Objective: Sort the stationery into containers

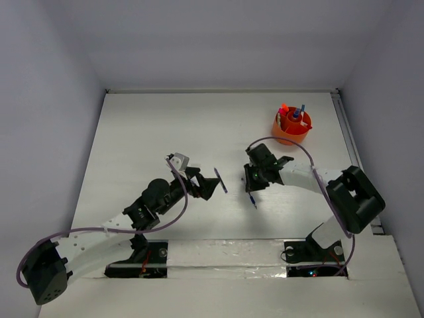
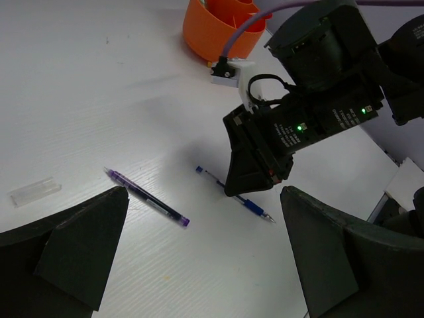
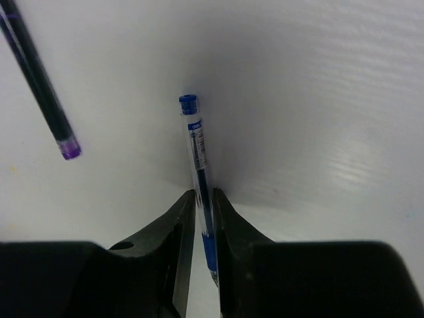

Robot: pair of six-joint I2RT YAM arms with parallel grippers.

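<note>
A white-and-blue pen (image 3: 199, 149) lies on the table, with my right gripper closed in around its barrel, fingertips part-way together; whether they grip it is unclear. A dark pen with purple ends (image 2: 149, 197) lies to its left. My left gripper hangs open over the table near that pen, nothing visible between its fingers. An orange container (image 1: 290, 134) holding several pens and markers stands at the back right.
A small clear rectangular piece (image 2: 34, 192) shows at the left in the left wrist view. The back and left of the white table (image 1: 165, 126) are otherwise clear.
</note>
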